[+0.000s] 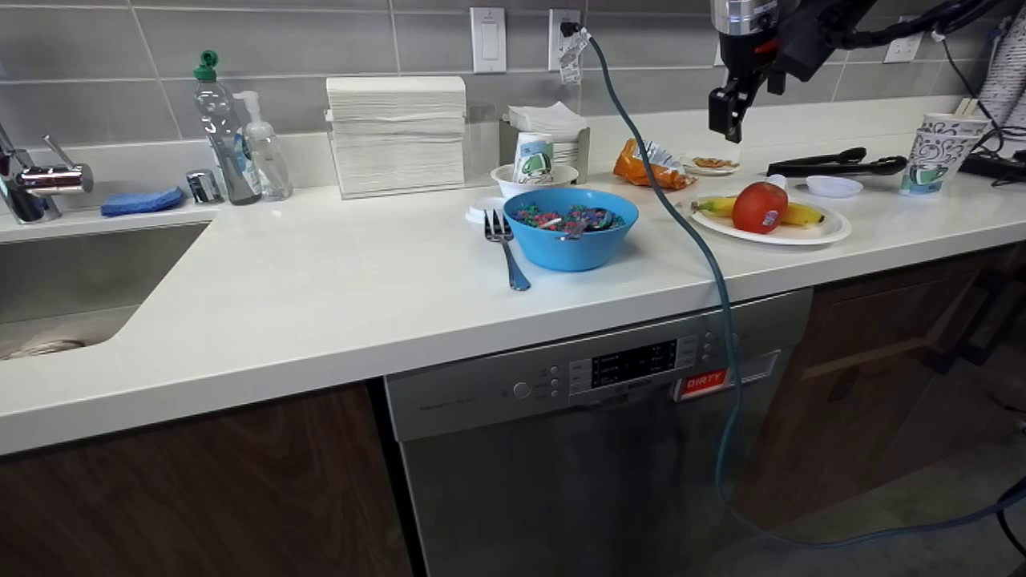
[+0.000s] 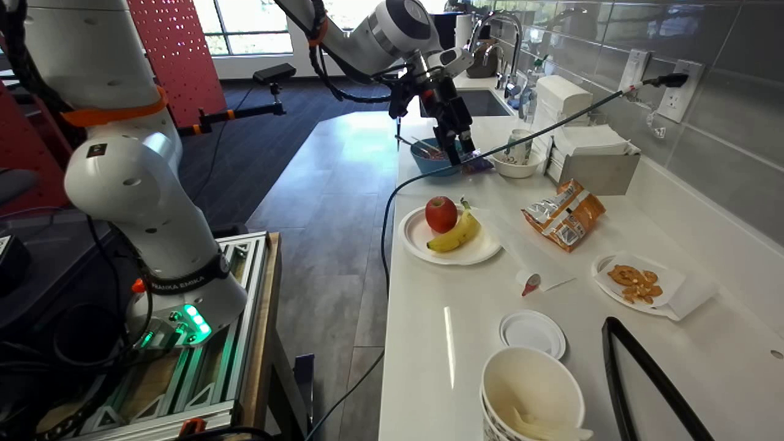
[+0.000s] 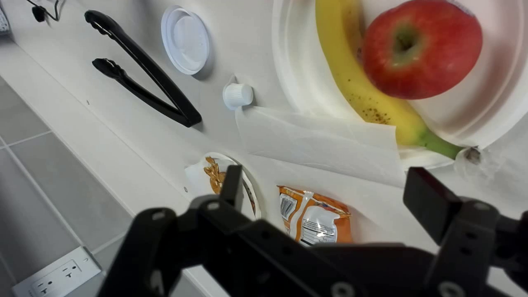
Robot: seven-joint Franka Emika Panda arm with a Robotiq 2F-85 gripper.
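Observation:
My gripper stands open above the counter, with bare space between its finger pads. Below it in the wrist view lies an orange snack bag [image 3: 317,218]. A red apple [image 3: 420,49] and a yellow banana [image 3: 346,69] share a white plate [image 3: 292,54], off to the upper right. A clear piping-like bag with a white cap [image 3: 237,95] lies beside the plate. In exterior view 1 the gripper [image 1: 727,115] hangs well above the countertop, touching nothing. A blue bowl [image 1: 570,240] of colourful candy sits with a fork [image 1: 510,252] next to it.
Black tongs [image 3: 148,74] and a white lid [image 3: 185,40] lie on the counter. A small plate of pretzels [image 2: 637,285] is near the wall. Paper cups [image 2: 533,389] stand at the near end. A blue cable [image 1: 688,226] crosses the counter. The counter by the sink [image 1: 86,288] holds a blue sponge and soap bottles.

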